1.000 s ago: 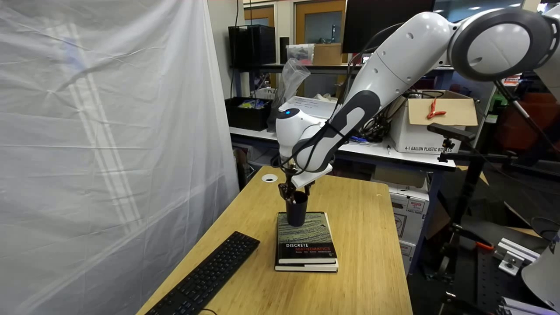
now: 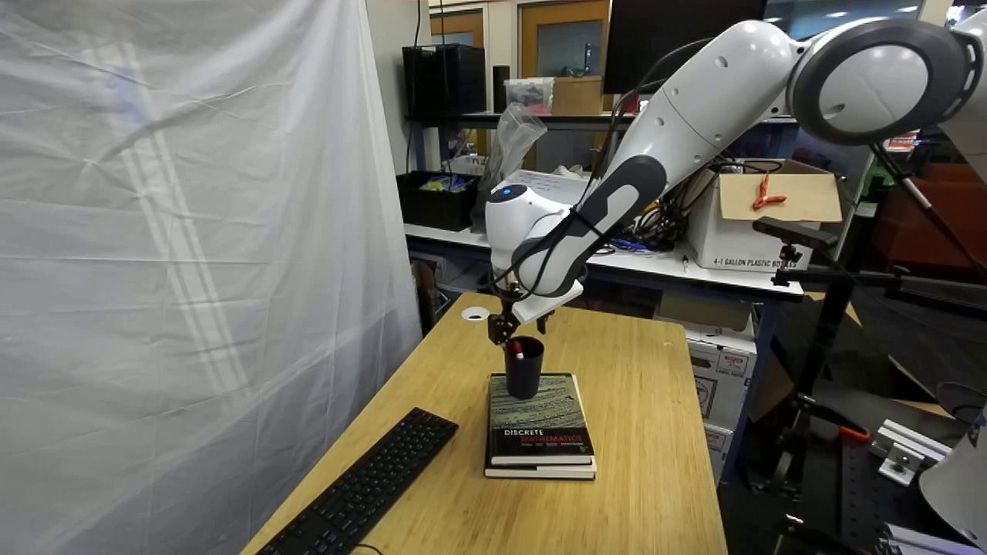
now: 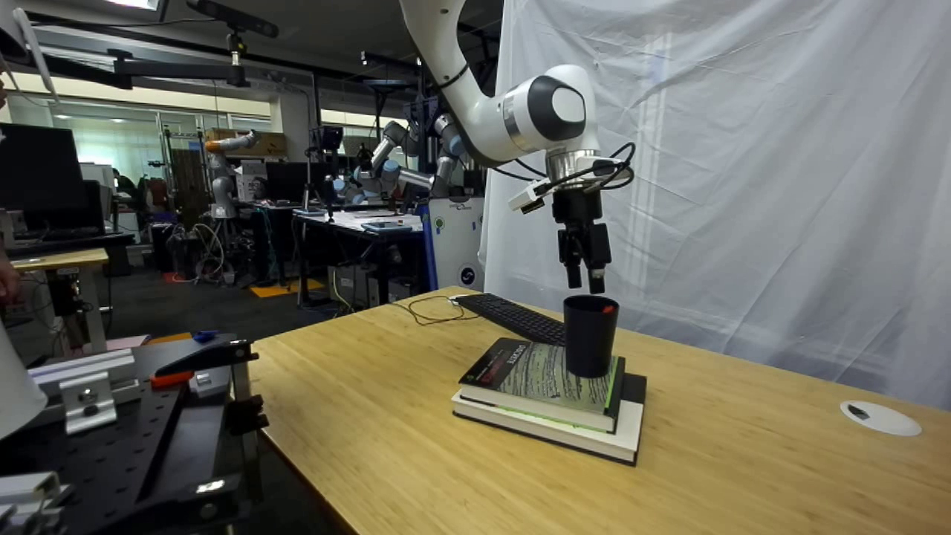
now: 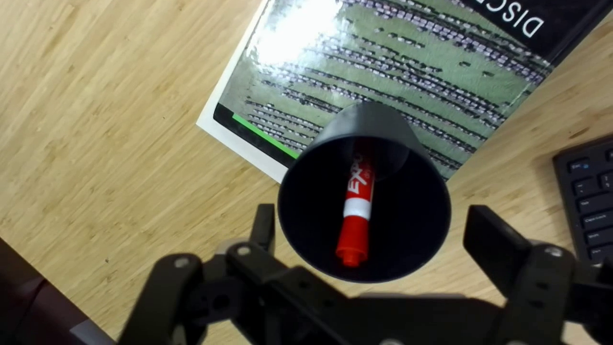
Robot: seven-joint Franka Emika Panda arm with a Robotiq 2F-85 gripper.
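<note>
A dark, open-topped cup (image 2: 523,371) stands upright on the upper of two stacked books (image 2: 539,416). Inside it leans a red Expo marker (image 4: 357,201), its cap end toward the rim. In exterior view 2 only a red bit of the marker (image 3: 608,309) shows within the mouth of the cup (image 3: 590,343). My gripper (image 3: 585,278) hangs just above the cup, pointing down. Its fingers are open, with black fingers (image 4: 264,228) spread wider than the rim in the wrist view. They grasp nothing, and the marker rests free of them.
A black keyboard (image 2: 370,486) lies on the wooden table (image 2: 638,444) beside the books, its cable (image 3: 419,312) trailing over the tabletop. A white round disc (image 3: 880,418) sits at one end. A white curtain (image 3: 758,223) borders one side. Much of the table is bare.
The gripper has risen slightly from the cup's mouth. The marker's red now shows inside the rim, where the fingers covered more of it before. Cup and books have stayed put.
</note>
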